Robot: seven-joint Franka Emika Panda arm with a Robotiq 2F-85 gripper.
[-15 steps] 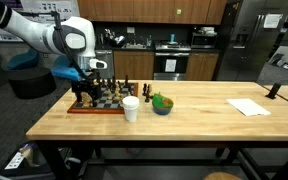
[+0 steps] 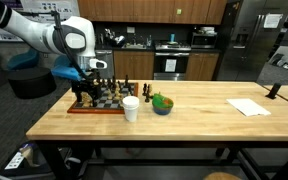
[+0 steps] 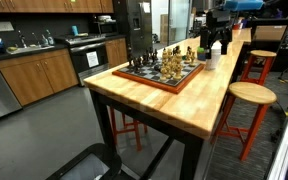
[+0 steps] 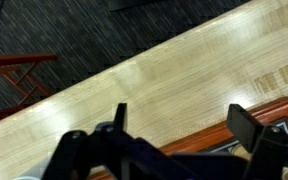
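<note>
My gripper is open in the wrist view, its two dark fingers [image 4: 244,125] wide apart with only bare wood between their tips. In exterior view 1 the arm hangs over the table's left end, above the chessboard [image 2: 96,111]. Chess pieces stand on the board, and gold ones [image 3: 172,66] show clearly in exterior view 2. The board's red-brown rim [image 4: 216,136] runs below the gripper in the wrist view. A white cup [image 2: 131,108] sits just right of the board.
Right of the cup stands a bowl [image 2: 162,104] with something green in it. Several pieces stand off the board behind the cup. White paper [image 2: 248,107] lies far right; the table [image 2: 199,122] between is clear. Stools [image 3: 252,95] stand alongside.
</note>
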